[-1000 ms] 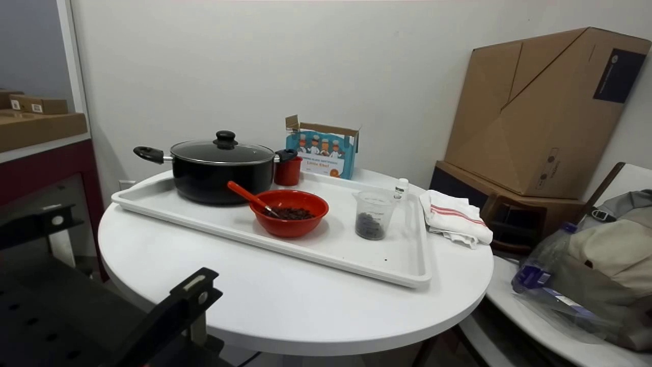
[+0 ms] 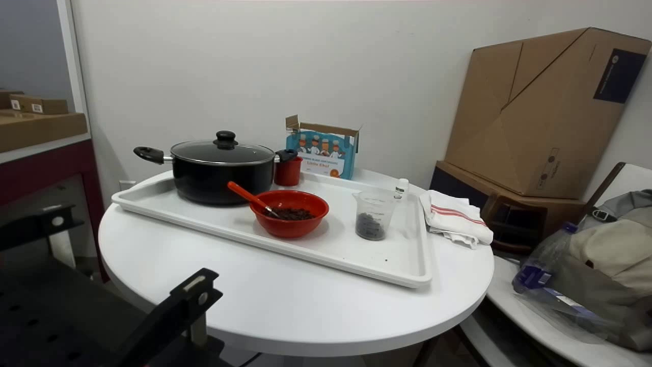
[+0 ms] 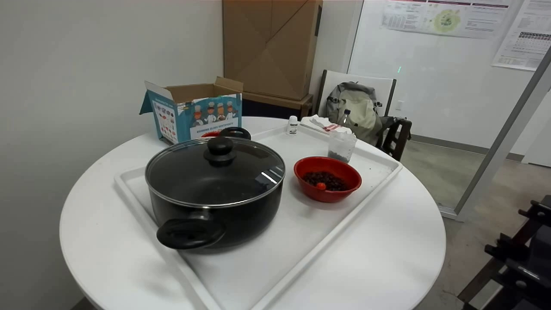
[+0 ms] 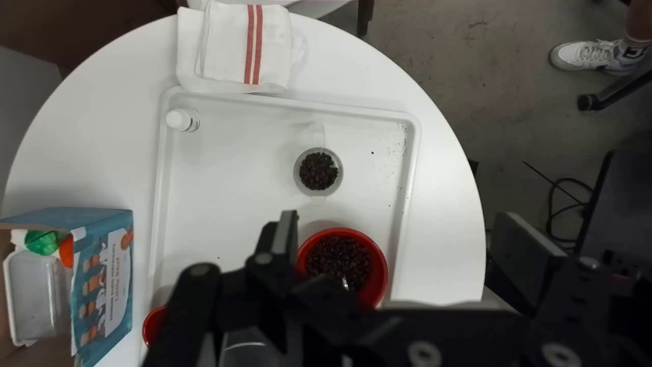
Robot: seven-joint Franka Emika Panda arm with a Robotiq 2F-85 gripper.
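My gripper stands open in the wrist view, its two fingers wide apart and nothing between them. It hangs above the table, out of sight in exterior view 1. On the tray (image 2: pixel 342 264), a red bowl (image 2: pixel 288 227) holds dark beans and a red-handled spoon (image 2: pixel 244 193) leaning on its rim. To the bowl's right in that view is a clear measuring cup (image 2: pixel 374 215), partly filled with dark beans. A black pot (image 3: pixel 217 217) with a glass lid (image 3: pixel 201 170) sits at the tray's other end.
A red cup (image 2: pixel 288 171) is behind the pot, near an open blue cardboard box (image 3: pixel 206 113). A small white bottle (image 3: pixel 292 125) stands near the tray's edge, and a folded towel (image 4: pixel 238 46) lies beyond it. The front of the white table (image 2: pixel 287 306) is bare.
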